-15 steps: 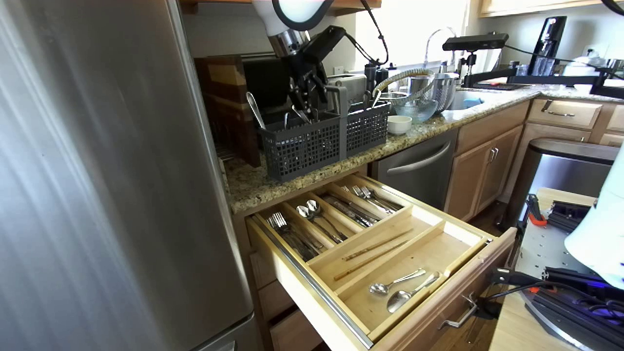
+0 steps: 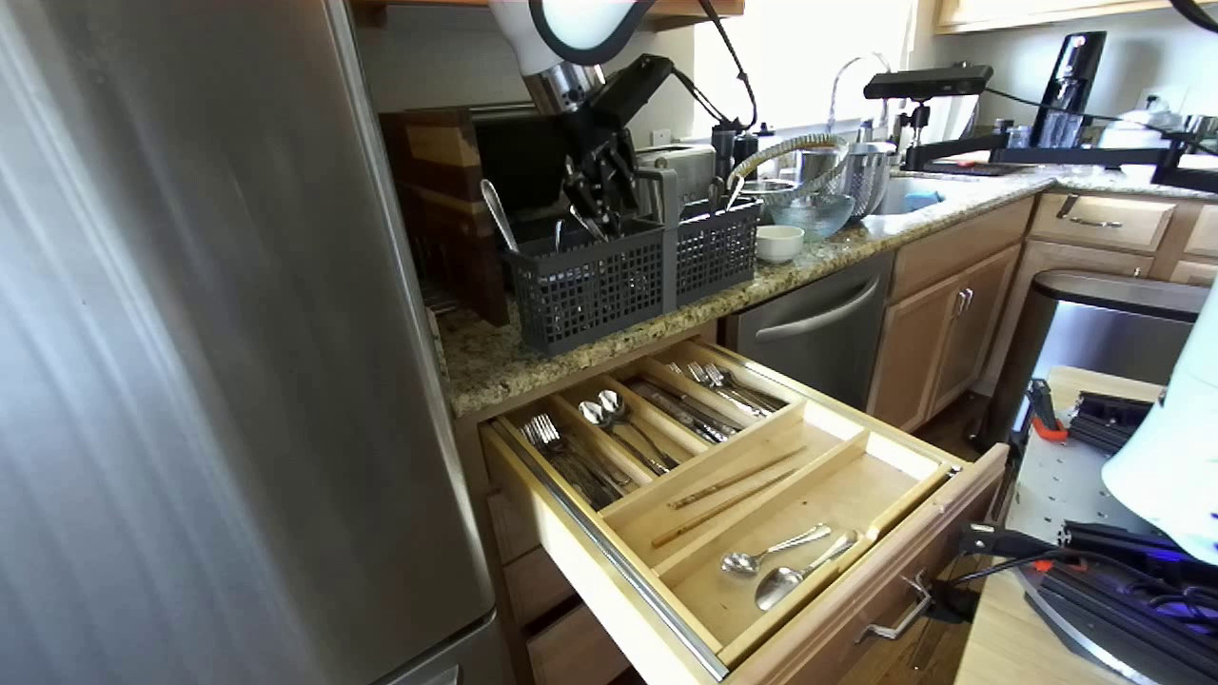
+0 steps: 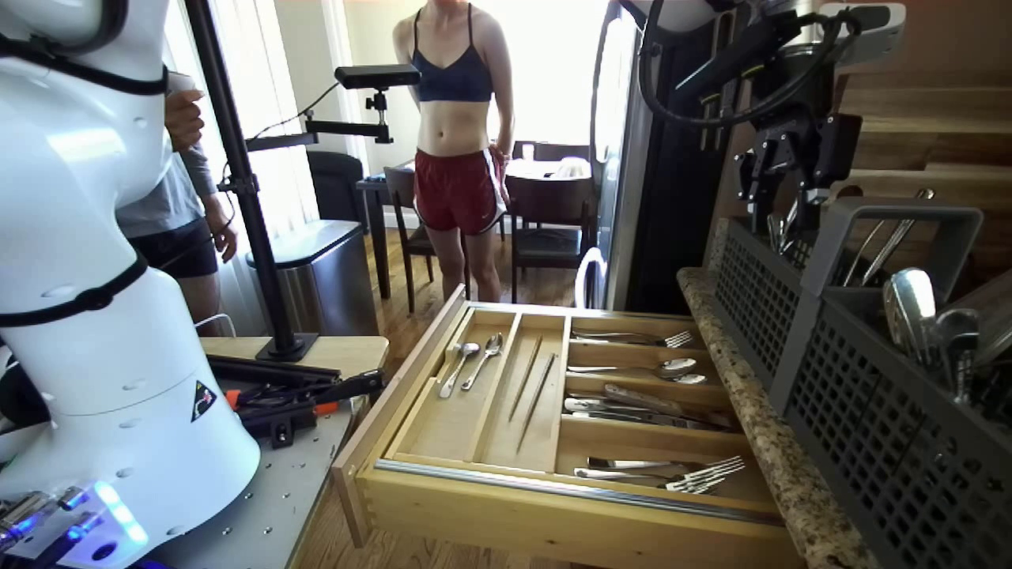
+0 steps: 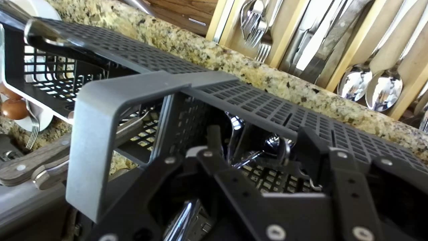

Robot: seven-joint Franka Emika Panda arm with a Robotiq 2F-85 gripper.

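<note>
My gripper points down into the near compartment of the grey cutlery basket [image 2: 594, 291] on the counter. In the wrist view its fingers [image 4: 214, 138] stand apart, and a spoon [image 4: 273, 142] and other metal cutlery lie lower in the basket within the gap. None of it appears clamped, though the dark interior hides exact contact. From outside, the gripper [image 2: 602, 217] is just above the basket's rim, its tips partly hidden among handles. The open wooden drawer [image 2: 788, 440] holds forks [image 2: 542, 432], spoons [image 2: 611, 401], knives [image 3: 626, 403], two chopsticks and two loose spoons [image 2: 782, 584].
A grey handle [image 3: 901, 210] rises from the middle of the basket, close beside the gripper. Wooden boards [image 2: 445, 205] stand behind at the left, near the fridge [image 2: 228, 342]. A white bowl [image 2: 779, 242] sits right of the basket. Room is free in the drawer's front compartments.
The gripper's fingers have shifted slightly at the basket's rim. The arm, basket and drawer look the same.
</note>
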